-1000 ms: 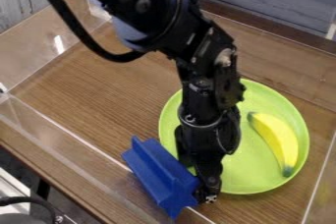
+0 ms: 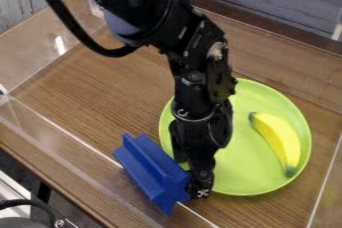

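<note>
My black gripper (image 2: pixel 190 172) is lowered at the near left rim of a green plate (image 2: pixel 254 172), open, its lower fingers right beside a blue plastic block (image 2: pixel 150 172) with an angled profile, which lies on the wooden table at the plate's left. Whether the fingers touch the block is unclear. A yellow banana (image 2: pixel 278 140) lies on the right half of the plate. The arm hides the upper left part of the plate.
The wooden table (image 2: pixel 94 92) has free room at the back left. Clear walls run along its left and near edges. A black cable curves at the bottom left.
The arm has shifted slightly left and up, and the blue block sits a little farther left and higher in view than before.
</note>
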